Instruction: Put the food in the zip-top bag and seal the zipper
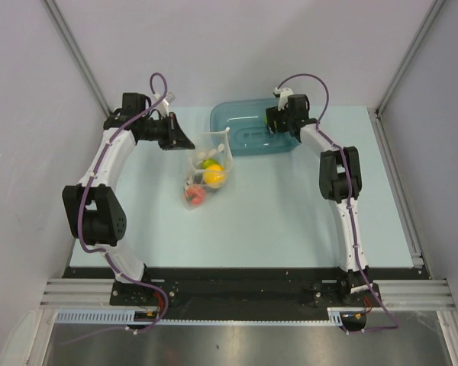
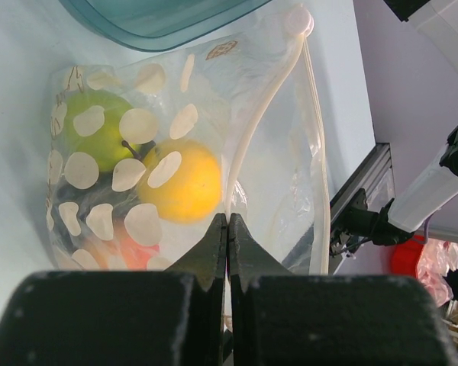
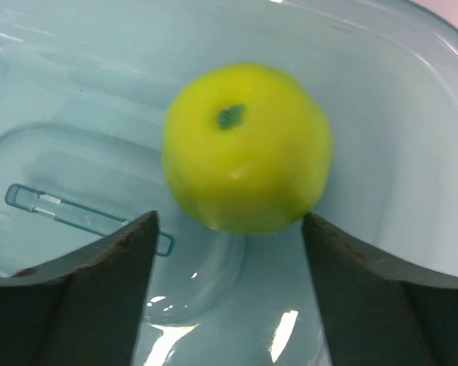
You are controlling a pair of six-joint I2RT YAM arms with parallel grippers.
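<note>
The clear zip bag (image 1: 208, 152) lies mid-table, holding a green fruit (image 2: 91, 152), a yellow fruit (image 2: 191, 183) and a reddish one (image 1: 195, 195). My left gripper (image 1: 185, 144) is shut at the bag's open edge; the edge runs to its fingertips. My right gripper (image 1: 273, 119) is down in the blue tray (image 1: 240, 133), fingers apart on either side of a yellow-green fruit (image 3: 244, 145); whether they touch it is unclear.
The tray sits at the back, behind and right of the bag. The front and right of the white table (image 1: 290, 229) are clear.
</note>
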